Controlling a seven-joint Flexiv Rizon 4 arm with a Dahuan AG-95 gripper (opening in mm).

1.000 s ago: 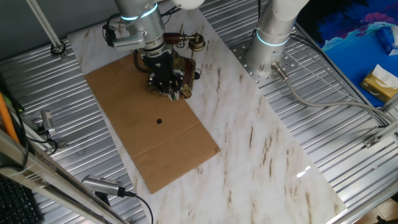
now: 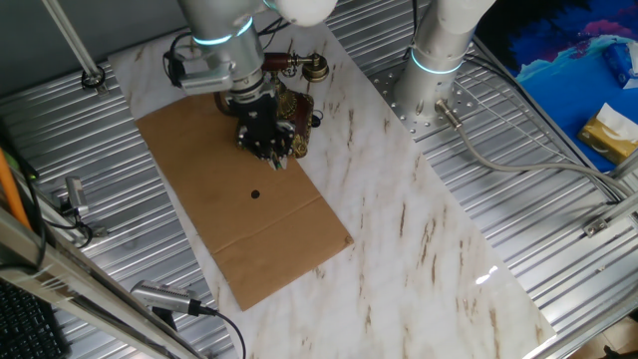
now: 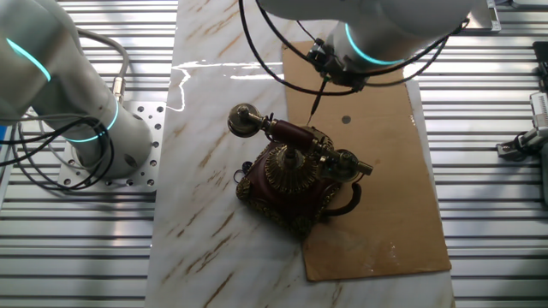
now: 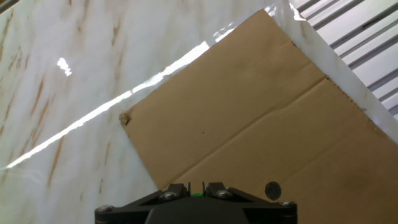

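A black disc lies flat on the brown cardboard; in the wrist view the disc shows just right of my fingers. An ornate dark red and brass telephone stands partly on the cardboard's edge, its handset resting across the top. My gripper hangs above the cardboard, overlapping the phone in exterior view 1. Its fingers sit close together at the bottom of the wrist view, shut, with no object visible between them. Part of the phone is hidden behind the gripper.
White marbled board lies bare to the right of the cardboard. Across it stands a robot base with a cable. A small metal device on a cable sits by the board's left edge.
My arm has shifted slightly, bringing the gripper a little lower in exterior view 1. The telephone, disc and cardboard have stayed in place.
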